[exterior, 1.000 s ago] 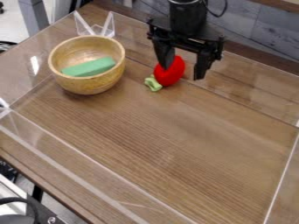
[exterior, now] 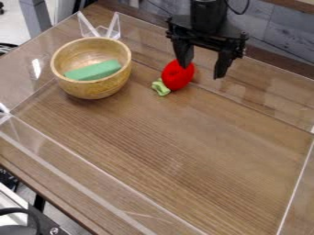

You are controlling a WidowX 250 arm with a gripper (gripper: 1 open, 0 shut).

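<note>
My black gripper (exterior: pixel 201 50) is at the top centre, its two fingers spread wide and open. Just under its left side lies a red strawberry-like object (exterior: pixel 178 75) with a green top (exterior: pixel 161 87). A wooden bowl (exterior: pixel 112 85) on the left holds a green elongated object (exterior: pixel 88 73).
The wooden table (exterior: pixel 196 165) is clear across the front and right. Its left edge shows at the upper left, with a dark floor and a white object beyond it.
My gripper has shifted slightly to the right over the last second. The red object and the bowl look unchanged.
</note>
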